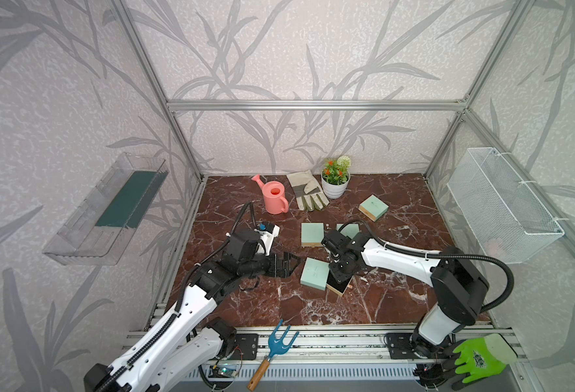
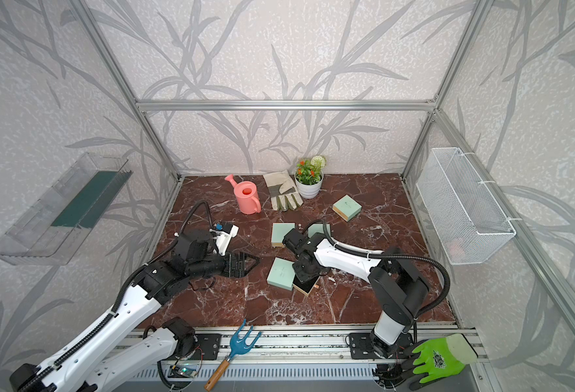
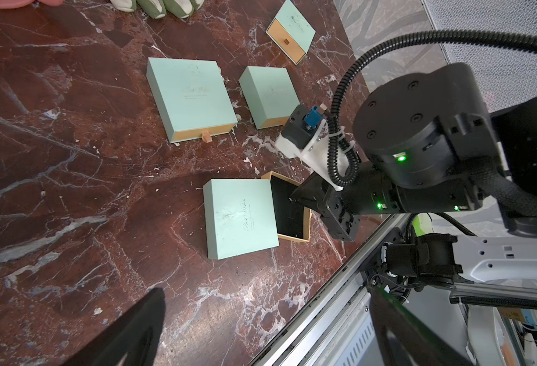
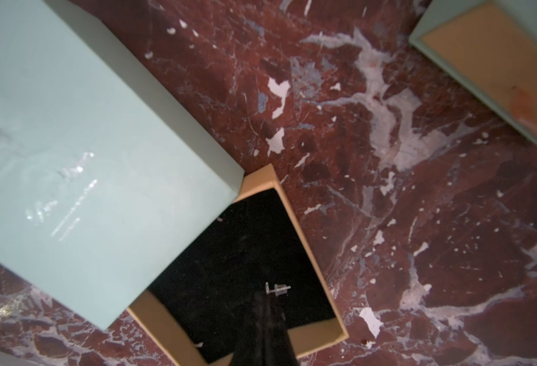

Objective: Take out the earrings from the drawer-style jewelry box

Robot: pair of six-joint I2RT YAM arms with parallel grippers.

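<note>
The pale green jewelry box (image 4: 91,152) has its tan drawer (image 4: 308,256) pulled out on one side and askew. Black padding (image 4: 238,244) lines the drawer. On it shows a small clear earring (image 4: 278,289), right by the tips of my right gripper. That gripper is shut and reaches into the drawer from above. Whether its tips touch the earring I cannot tell. A tiny pale speck (image 4: 198,344) shows near the drawer's front corner. My left gripper stands open above the table, left of the box, with nothing between its fingers.
Two closed green boxes (image 3: 192,91) (image 3: 272,94) lie behind, and another closed box (image 1: 373,207) sits farther right. A pink watering can (image 1: 275,198), a work glove (image 1: 308,191) and a potted plant (image 1: 335,177) stand at the back. The table's left side is clear.
</note>
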